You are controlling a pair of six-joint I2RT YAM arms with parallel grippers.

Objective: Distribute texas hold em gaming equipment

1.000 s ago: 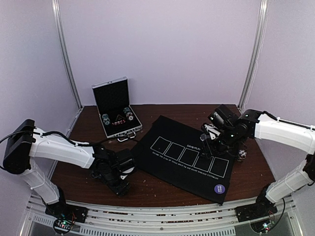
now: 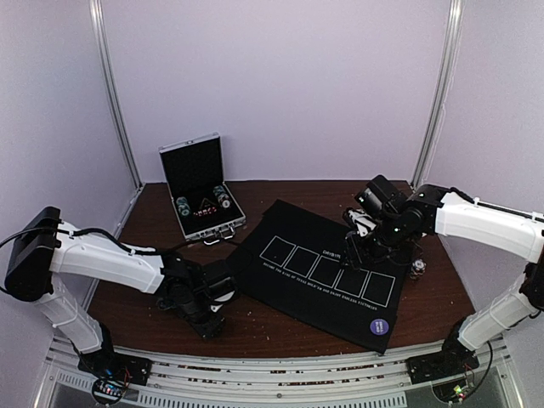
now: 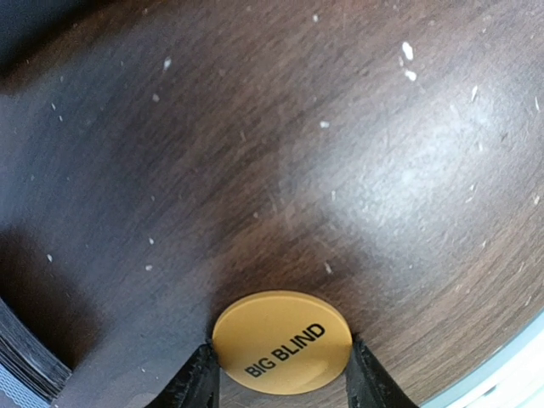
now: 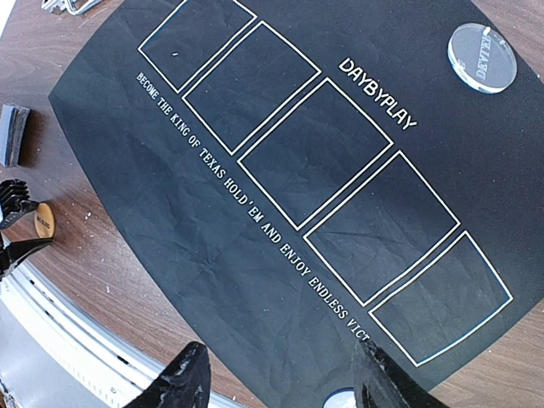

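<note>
My left gripper is low over the wood at the front left, its fingers at either side of a yellow BIG BLIND button (image 3: pixel 280 340); whether they grip it is unclear. My right gripper hangs open above the black mat (image 4: pixel 187 255), nothing visible between its fingers. A clear DEALER button (image 4: pixel 481 58) lies on the mat. A blue button (image 2: pixel 379 326) is at the mat's front right corner. The open silver case (image 2: pixel 238 208) at the back left holds chip stacks (image 2: pixel 223 196).
Brown table (image 2: pixel 153 221) is bare around the case, but a card deck and the yellow button lie at the mat's left front. White walls (image 2: pixel 272 102) enclose the back and sides. A metal rail (image 2: pixel 272 382) runs along the front edge.
My right arm has risen slightly above the mat. The left arm shows little or no movement, and the case and mat are unchanged.
</note>
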